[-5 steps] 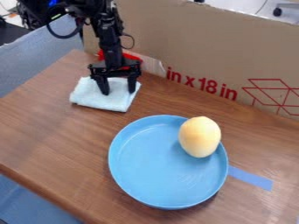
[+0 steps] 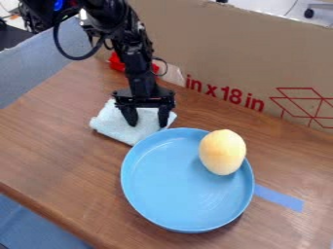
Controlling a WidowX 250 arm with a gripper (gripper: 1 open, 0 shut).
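Note:
My black gripper [image 2: 143, 109] points down onto a folded white cloth [image 2: 113, 124] at the left middle of the table, its fingers low on the cloth; whether they are open or shut on it is hard to tell. To the front right of the cloth is a blue plate [image 2: 160, 190] holding a pale yellow egg-shaped object [image 2: 223, 152] near its back right. A red object [image 2: 116, 61] is partly hidden behind the arm.
The wooden table [image 2: 53, 146] is clear at the left front. A large cardboard panel [image 2: 247, 58] stands along the back. Blue tape [image 2: 278, 197] lies right of the plate.
The gripper and the white cloth have moved toward the front and right, closer to the plate. The plate and yellow object have not moved.

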